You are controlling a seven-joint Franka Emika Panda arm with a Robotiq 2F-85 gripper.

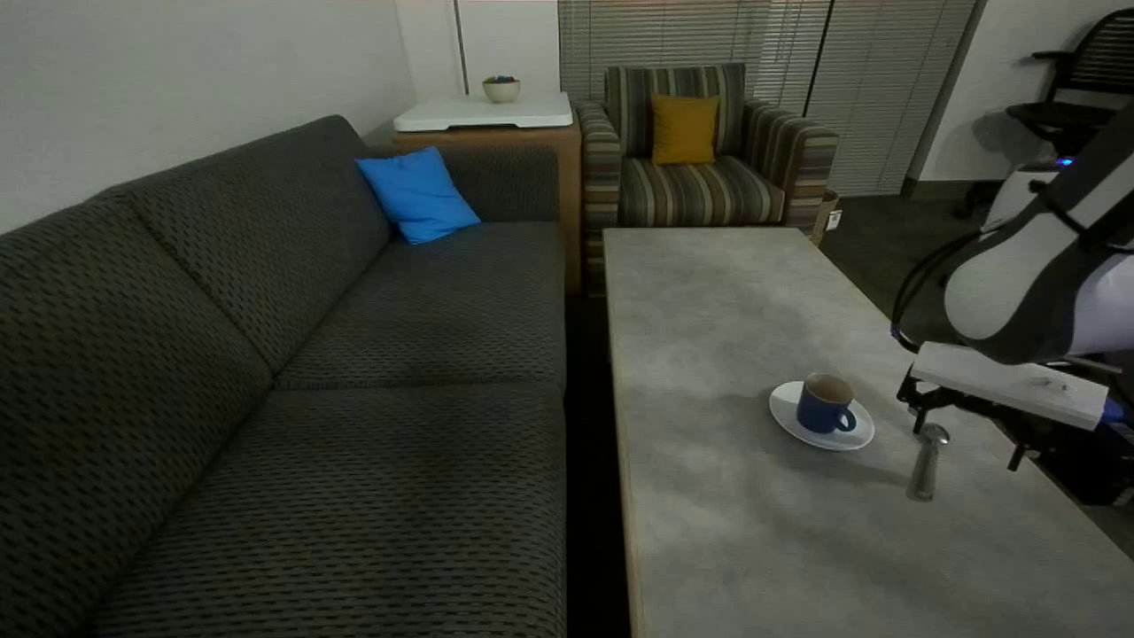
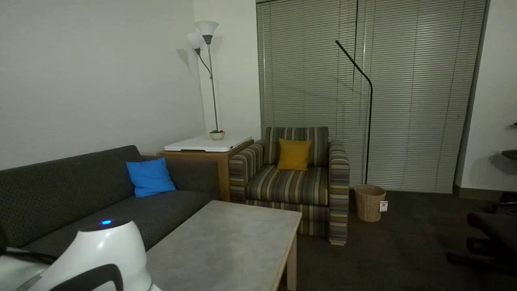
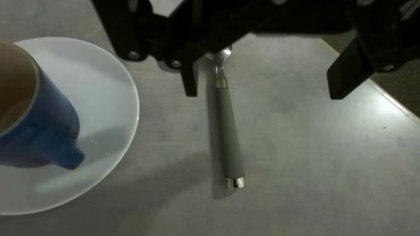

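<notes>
A spoon (image 3: 229, 135) with a grey-green handle lies flat on the table, its handle end towards the bottom of the wrist view. Its bowl is partly hidden behind the gripper's linkage there. My gripper is open above the table, nothing between its fingers; the spoon's handle appears nearer the left fingertip (image 3: 191, 84). To the left, a blue cup (image 3: 59, 114) stands upright on a white saucer (image 3: 114, 129). In exterior view 1, the gripper (image 1: 966, 447) hangs by the table's right edge, near the bowl end of the spoon (image 1: 925, 473).
Most of the table (image 1: 702, 319) is clear. Its right edge runs beneath the arm. A dark sofa (image 1: 425, 457) with a blue pillow (image 1: 422, 197) flanks the left side. Beyond the far end stands a striped armchair (image 1: 696, 191) holding a yellow pillow (image 1: 685, 129).
</notes>
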